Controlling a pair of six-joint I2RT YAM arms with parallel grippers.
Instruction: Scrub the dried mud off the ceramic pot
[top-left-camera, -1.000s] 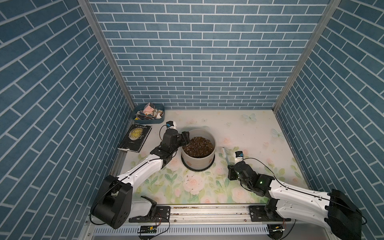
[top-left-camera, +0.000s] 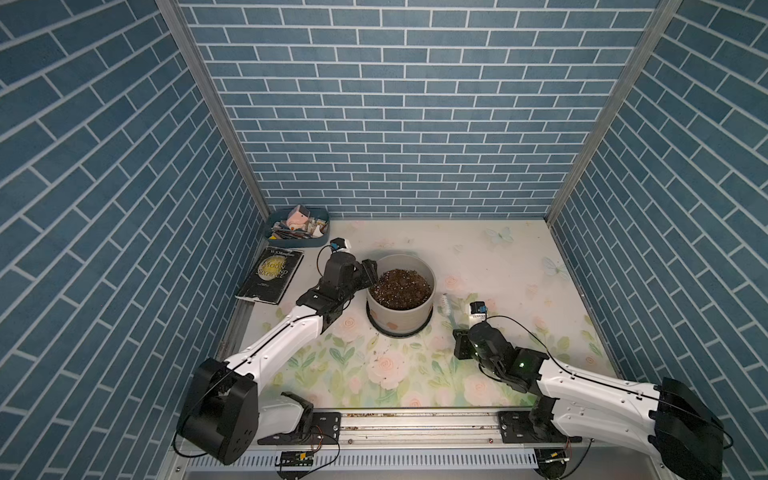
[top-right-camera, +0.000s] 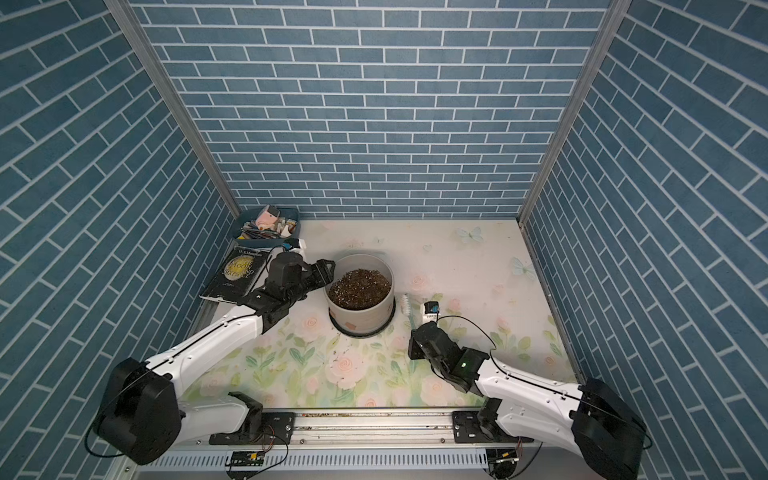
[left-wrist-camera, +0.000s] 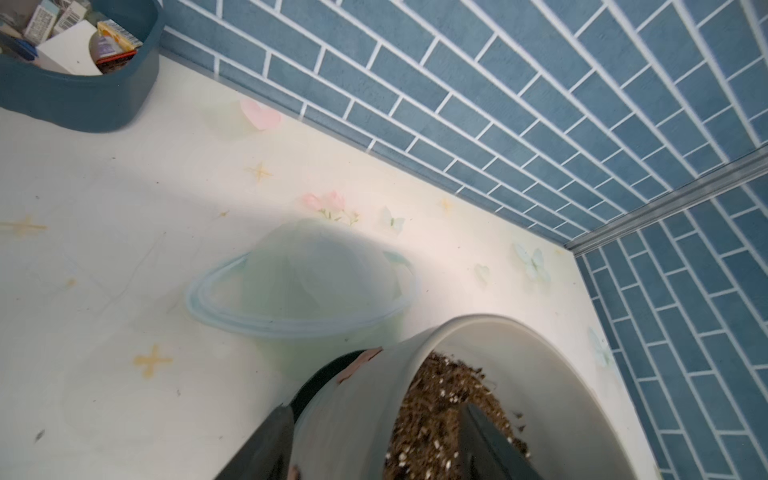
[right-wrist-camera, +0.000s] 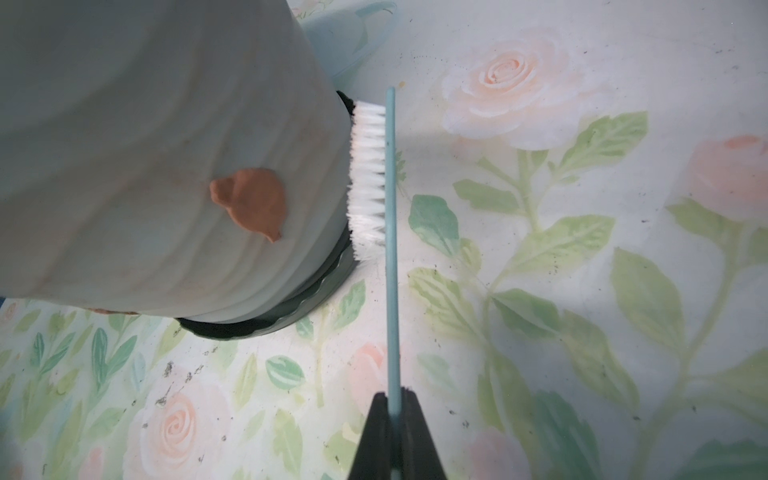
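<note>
The ceramic pot of soil stands on a dark saucer, with a brown mud patch on its side in the right wrist view. My left gripper is open at the pot's left rim, one finger either side of the wall; contact is unclear. My right gripper is shut on the thin handle of a pale blue brush, whose white bristles face the pot's right side, next to it.
A blue bin of small items and a black book lie at the left. The table is clear at the back right. Tiled walls enclose it.
The pot has shifted slightly right and toward the back. My left gripper has moved slightly up and to the left, not with it. My right gripper and brush have barely moved.
</note>
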